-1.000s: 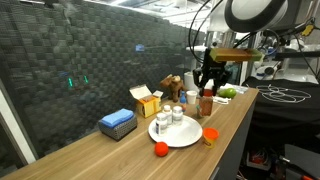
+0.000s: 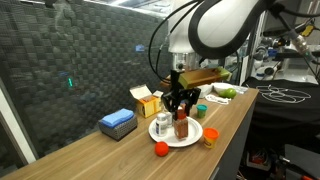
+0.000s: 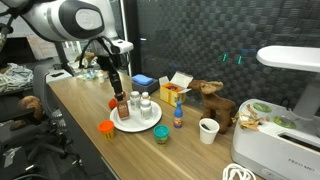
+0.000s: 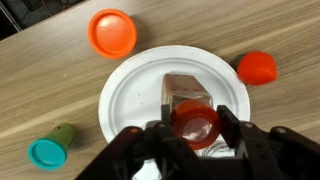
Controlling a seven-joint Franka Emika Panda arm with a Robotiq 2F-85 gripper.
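A brown bottle (image 2: 181,127) with a red-orange cap (image 4: 195,125) stands upright over the white plate (image 4: 128,95). My gripper (image 2: 181,108) is shut on its top, one finger on each side of the cap. Whether the base touches the plate cannot be told. Beside the bottle, white-capped shakers (image 3: 145,104) share the plate; in the wrist view they are mostly covered by the gripper and bottle.
Around the plate stand a red ball (image 2: 161,149), an orange cup (image 3: 107,129) and a teal cup (image 3: 161,134). Farther off are a grey box with something blue on top, an open yellow box (image 3: 179,83), a blue bottle (image 3: 178,114) and a white cup (image 3: 208,130). Bare table lies left of the plate.
The gripper has carried the bottle leftward in exterior view 1, from beyond the plate's right side to over the plate. Plate, ball and orange cup stayed put.
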